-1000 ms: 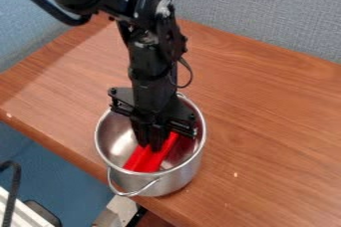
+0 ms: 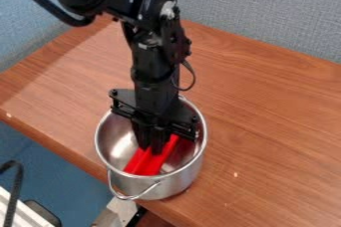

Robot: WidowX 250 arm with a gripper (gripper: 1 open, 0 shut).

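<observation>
A steel pot with a wire handle stands at the front edge of the wooden table. A long red object lies slanted inside it. My black gripper reaches down into the pot over the red object, its fingertips at or around that object's upper part. The fingertips are too dark and hidden to show whether they are open or shut on it.
The wooden table is clear to the right and behind, up to a grey wall at the back. Past the front-left edge are a blue floor and a white fixture with cables.
My gripper has shifted very slightly within the pot over the last second. The pot and red object look nearly the same.
</observation>
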